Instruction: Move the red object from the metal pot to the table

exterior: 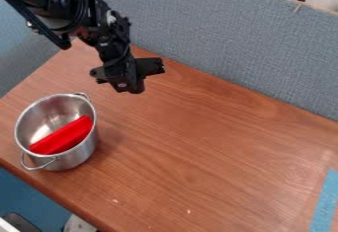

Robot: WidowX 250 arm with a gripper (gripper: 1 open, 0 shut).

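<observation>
A long red object (63,135) lies slanted inside the metal pot (86,160), which stands at the left edge of the wooden table. The pot's two wire handles show at its upper right and lower left. Behind and to the right of the pot is my black gripper (129,83), seen apart from both the pot and the red object. Its fingers are dark and blend into the gripper body, so how far apart they stand is unclear. Nothing of another colour shows at its tips.
Most of the wooden table (218,152) is bare to the pot's right. A grey-blue wall (224,38) runs along the back edge. Blue tape (325,201) marks the right edge.
</observation>
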